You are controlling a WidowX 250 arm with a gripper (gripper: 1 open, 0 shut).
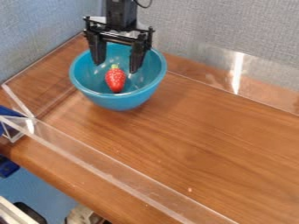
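A blue bowl (128, 96) rests on the wooden table toward the upper left. Inside it lies a red strawberry (115, 80) with a green top. My black gripper (117, 63) hangs over the rear of the bowl, its two fingers apart and pointing down above the strawberry, with nothing held between them.
The wooden tabletop (216, 153) is bare to the right and front. Clear low plastic edging runs along the left and back, by grey fabric walls. Blue and white objects sit at the far left, past the edge.
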